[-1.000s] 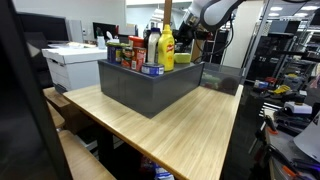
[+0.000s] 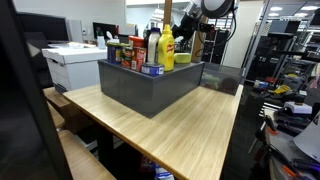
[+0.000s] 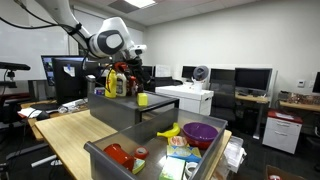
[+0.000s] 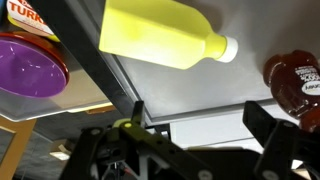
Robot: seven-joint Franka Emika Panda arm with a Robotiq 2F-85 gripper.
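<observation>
My gripper is open in the wrist view, its two dark fingers well apart with nothing between them. Just beyond the fingers, a yellow bottle [image 4: 155, 32] with a whitish cap lies across the top of the view, over a grey surface. To its right is a dark brown bottle [image 4: 297, 85] with a label. In the second exterior view the gripper [image 3: 143, 80] hangs over the far end of the grey shelf, above a yellow object [image 3: 143, 99]. Its fingertips are too small to read there.
A purple bowl [image 3: 200, 132], a red cup [image 3: 120, 155] and packets fill the grey bin [image 3: 108, 168] by the shelf. Bottles and cans, including a tall yellow bottle [image 2: 167, 50], crowd the shelf's near end. The wooden table [image 2: 180, 135] is clear in front.
The arm has risen slightly in the first exterior view. The shelf and its items look unmoved.
</observation>
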